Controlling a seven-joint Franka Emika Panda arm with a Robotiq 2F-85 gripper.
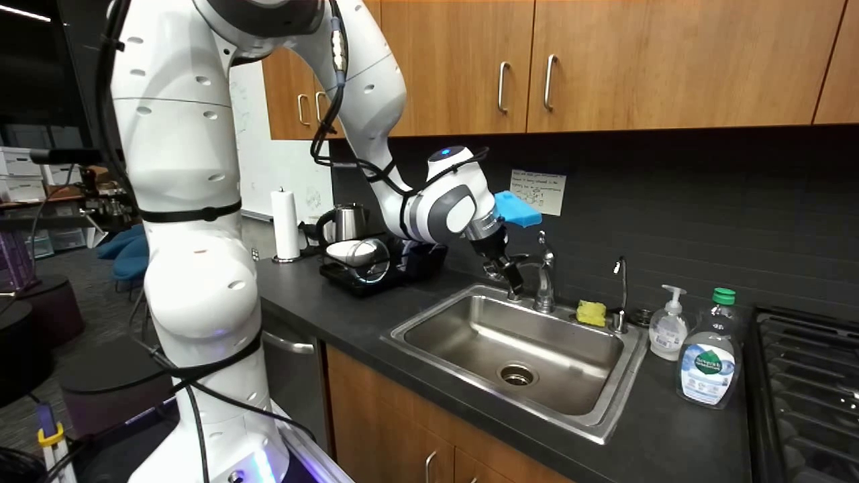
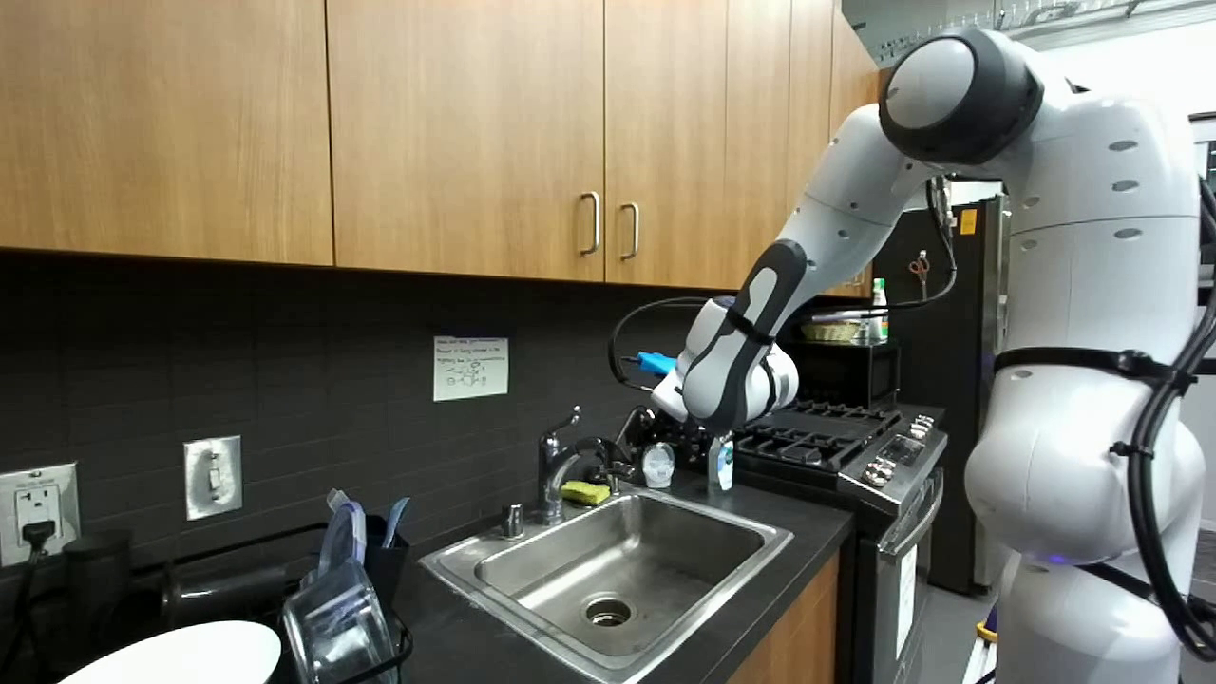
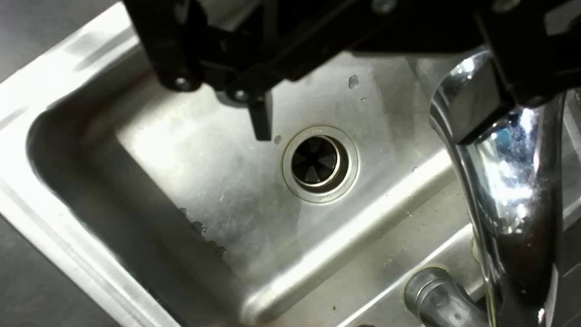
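My gripper hangs beside the chrome faucet, above the back rim of the steel sink. In the wrist view the gripper is open, its fingers wide apart and nothing held between them. The left finger stands over the basin, left of the drain. The right finger overlaps the shiny faucet in that view; whether they touch I cannot tell. Exterior view 2 shows the faucet too, with my gripper mostly hidden behind the arm.
On the back rim lies a yellow sponge, close to a thin tap. A soap pump and a dish soap bottle stand right of the sink. Left is a dish rack. The basin is empty.
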